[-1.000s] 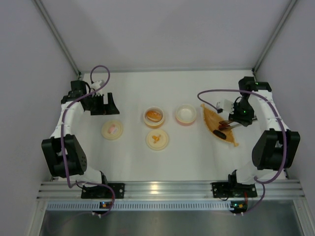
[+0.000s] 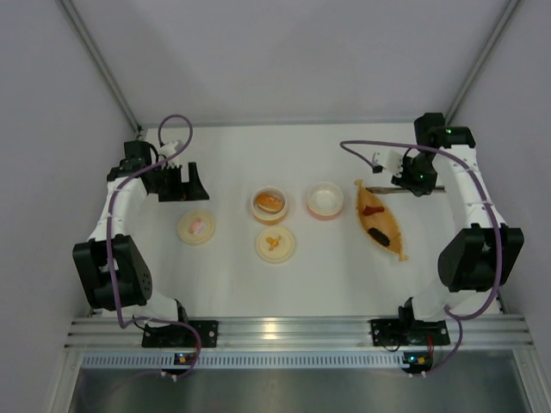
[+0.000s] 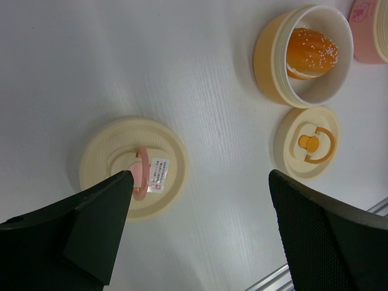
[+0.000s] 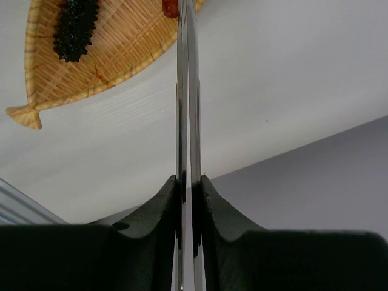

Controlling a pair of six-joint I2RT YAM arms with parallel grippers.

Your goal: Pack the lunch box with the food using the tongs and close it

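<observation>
My right gripper (image 2: 372, 189) holds long metal tongs (image 4: 182, 109), fingers shut on them, above a fish-shaped woven tray (image 2: 387, 241) (image 4: 106, 66). The tray holds a dark spiky sea cucumber (image 2: 379, 235) (image 4: 74, 33) and a red piece (image 2: 372, 210) (image 4: 170, 8); the tong tips do not grip it. A cream container (image 2: 256, 205) (image 3: 270, 51) holds a bun (image 2: 269, 202) (image 3: 309, 53). An empty white-and-pink container (image 2: 325, 212) stands right of it. My left gripper is open above a lid with pink handle (image 3: 103, 163).
A second lid with orange handle (image 2: 275, 254) (image 3: 291, 142) lies in front of the cream container. The back and middle front of the white table (image 2: 232, 155) are clear; grey walls and rails border it.
My right gripper and tongs have moved toward the back and off the red piece in the top view. The tray has shifted slightly. The left arm is still.
</observation>
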